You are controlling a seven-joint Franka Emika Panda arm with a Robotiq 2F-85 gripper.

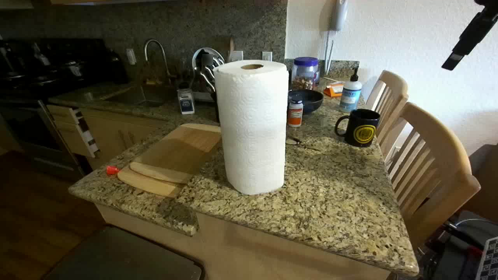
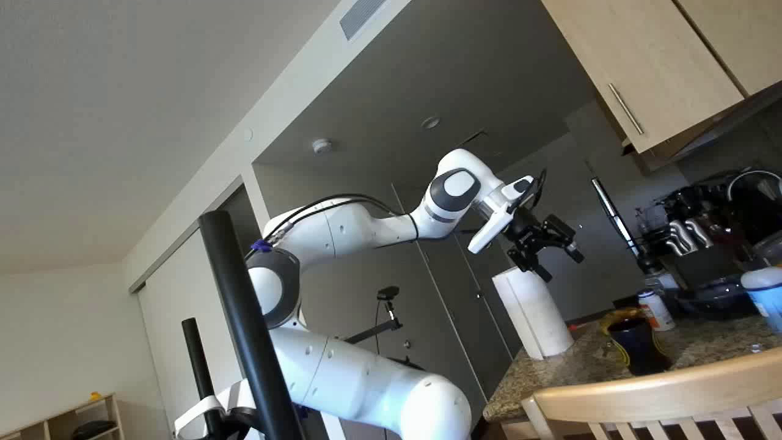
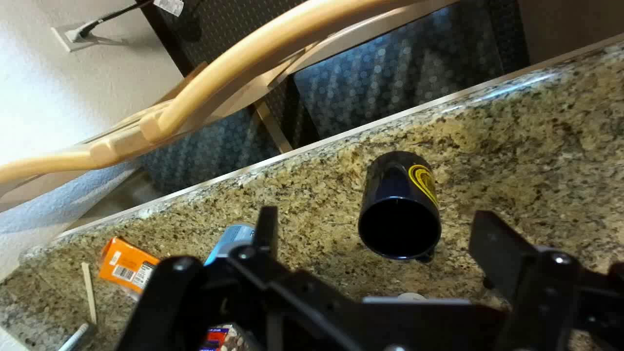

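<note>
My gripper is open, its two black fingers spread wide with nothing between them. Below and beyond the gap, a black mug with a yellow emblem stands upright on the granite counter, apart from the fingers. In exterior view 1 the same mug is near the counter's chair side, its handle toward the paper towels. Exterior view 2 shows the gripper raised high above the counter, close to the top of the white paper towel roll. Only a dark arm or gripper part enters exterior view 1, at top right.
A tall paper towel roll stands at the counter's front. Around the mug are a soap bottle, a pill bottle and a black bowl. Cutting boards lie left; wooden chairs line the right edge.
</note>
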